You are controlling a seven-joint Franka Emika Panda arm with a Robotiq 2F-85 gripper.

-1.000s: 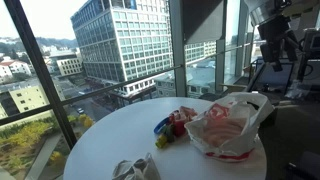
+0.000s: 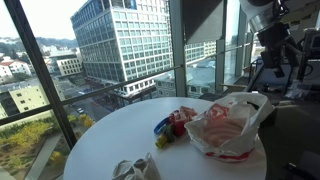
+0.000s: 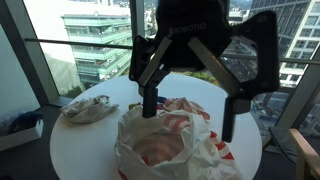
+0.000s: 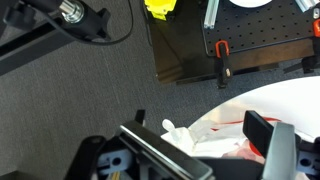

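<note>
My gripper (image 3: 190, 108) hangs above the white table (image 2: 105, 145), its two fingers spread wide with nothing between them. Below it in exterior view 2 is a crumpled white plastic bag with red markings (image 3: 165, 150); in exterior view 1 the bag (image 2: 228, 132) sits at the table's right side, with something pinkish showing in it. In the wrist view, part of the bag (image 4: 215, 138) appears near the table's edge, partly covered by my fingers. Several small red, blue and yellow items (image 2: 174, 124) lie left of the bag. A greyish crumpled bag (image 2: 136, 169) rests at the near edge.
Tall windows stand close behind the round table. The wrist view shows dark carpet (image 4: 95, 80) and a dark bench (image 4: 265, 50) carrying tools and a plate, with a yellow object (image 4: 160, 8) close by. A wooden chair (image 3: 305, 150) stands at the right in exterior view 2.
Over the last second the arm has shifted slightly lower in exterior view 1. The bag and the other things on the table have not moved.
</note>
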